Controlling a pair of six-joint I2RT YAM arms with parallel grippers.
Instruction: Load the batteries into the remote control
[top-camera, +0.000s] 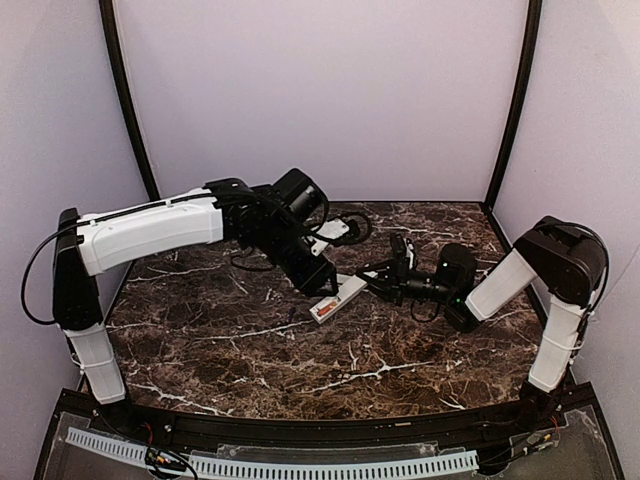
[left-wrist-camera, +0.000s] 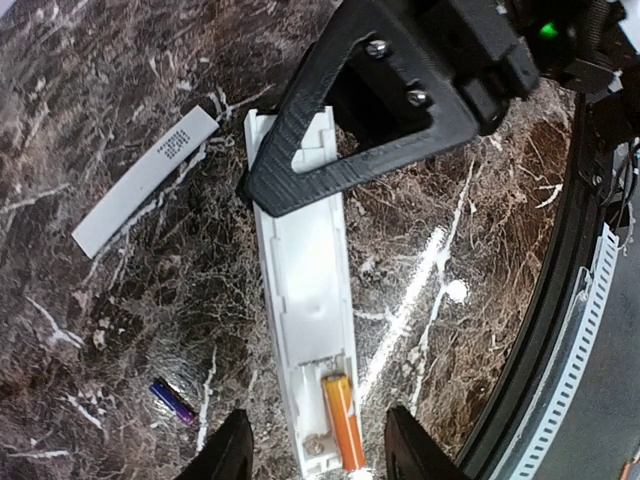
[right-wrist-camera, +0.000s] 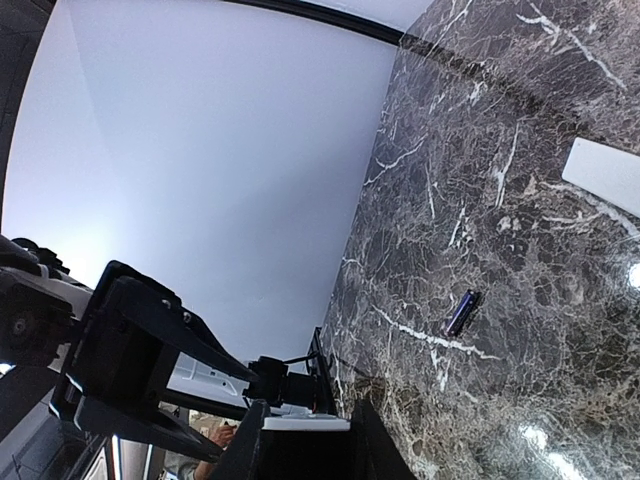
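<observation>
My right gripper (top-camera: 375, 275) is shut on the upper end of the white remote (left-wrist-camera: 308, 280). An orange battery (left-wrist-camera: 343, 420) lies in one side of the compartment at the remote's other end; beside it is a light slot with a spring. My left gripper is above that end, its fingers apart on either side, with nothing seen between them but the remote below. A purple battery lies loose on the table; the right wrist view shows it as well (right-wrist-camera: 462, 312).
A white cover strip (left-wrist-camera: 145, 180) lies on the dark marble table (top-camera: 200, 350) beside the remote. The table's front and left areas are clear. Black frame edges and walls bound the workspace.
</observation>
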